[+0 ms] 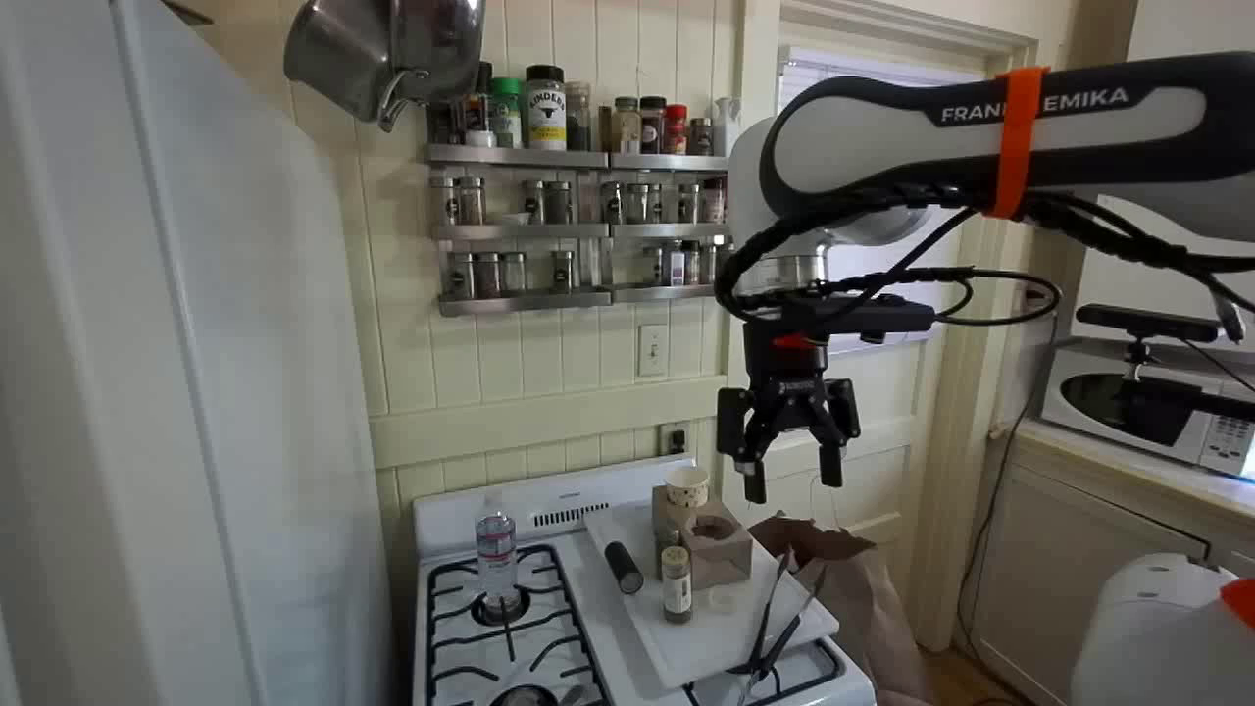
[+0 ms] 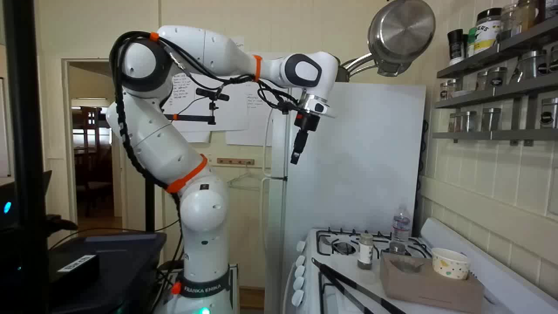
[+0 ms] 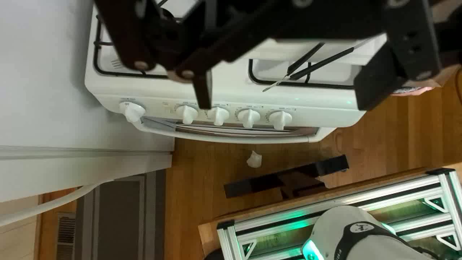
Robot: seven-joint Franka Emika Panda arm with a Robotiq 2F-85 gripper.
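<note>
My gripper (image 1: pixel 793 477) hangs high above the right side of the stove, its fingers spread with nothing between them. From the other side, exterior view 2 shows the gripper (image 2: pixel 295 158) edge-on, well above the stove top. Below it, a white board (image 1: pixel 671 641) lies on the stove. On the board are a cardboard box (image 1: pixel 720 553) with a round opening, a patterned paper cup (image 1: pixel 687 484), a spice jar (image 1: pixel 677 582), a dark cylinder (image 1: pixel 624 567) lying down, and black-handled tongs (image 1: pixel 771 630). The wrist view shows open fingers above the stove front, touching nothing.
A clear bottle (image 1: pixel 496 553) stands on the left burners. The fridge (image 2: pixel 355 157) walls off the stove's far side. Spice shelves (image 1: pixel 524 300) and hanging pans (image 1: pixel 388 53) are on the wall above. A brown paper bag (image 1: pixel 871 612) stands beside the stove.
</note>
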